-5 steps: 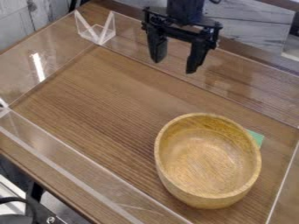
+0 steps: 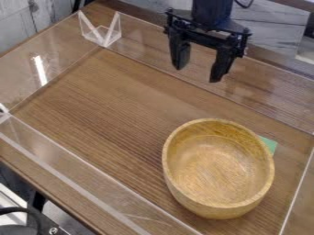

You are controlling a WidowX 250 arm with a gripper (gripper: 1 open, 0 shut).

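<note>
My black gripper point(image 2: 200, 53) hangs over the back of the wooden table, right of centre, its two fingers pointing down and spread open with nothing visible between them. A round yellow bowl point(image 2: 216, 196) sits at the front right, well below and in front of the gripper. A green flat piece point(image 2: 267, 145) lies partly hidden behind the bowl's right rim.
A clear plastic object point(image 2: 102, 29) stands at the back left. Transparent edging runs along the left side of the table point(image 2: 98, 110). The middle and left of the tabletop are otherwise bare.
Over the last second the gripper has shifted slightly to the right and moved a little toward the front. The bowl and green piece stay where they were.
</note>
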